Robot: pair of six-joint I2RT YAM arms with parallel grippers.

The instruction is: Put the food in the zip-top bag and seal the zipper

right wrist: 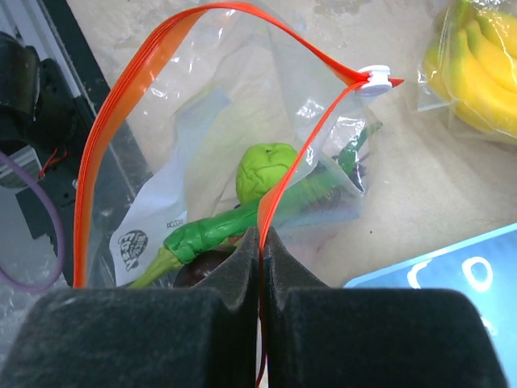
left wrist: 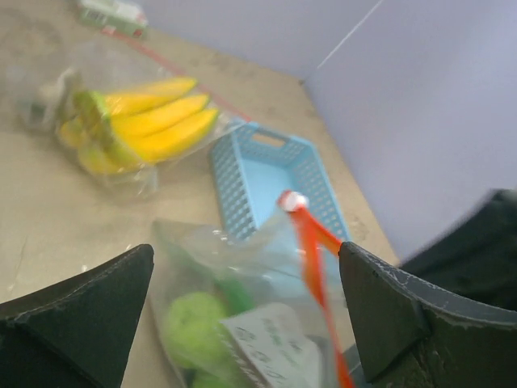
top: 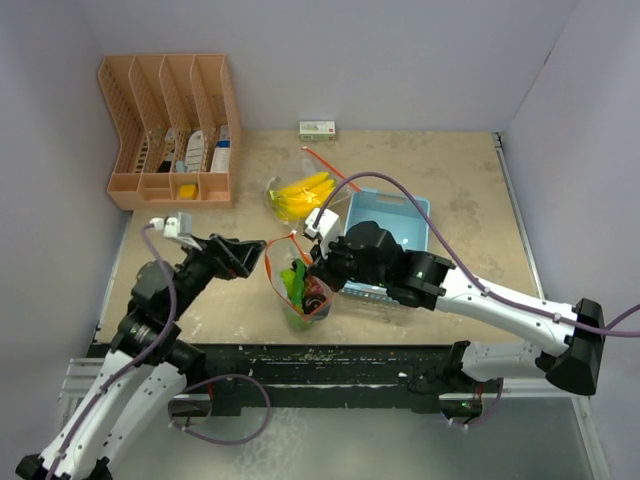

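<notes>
The clear zip top bag (top: 284, 268) stands at the table's front middle, its orange-edged mouth spread wide. Inside are a green pepper or similar long vegetable (right wrist: 214, 233), a round green item (right wrist: 265, 171) and a dark round item (right wrist: 202, 267) partly hidden by the rim. My right gripper is shut on the bag's orange rim, which runs between its fingertips. A white slider (right wrist: 374, 79) sits at the rim's far corner. On the bag's left, my left gripper is open, nothing between its fingers, with the bag just beyond them.
Another clear bag holding bananas (top: 305, 195) lies behind. The blue basket (top: 418, 208) stands right of it, partly under my right arm. An orange divided rack (top: 125, 120) is at back left, a small box (top: 317, 130) at the back. Table to the right is clear.
</notes>
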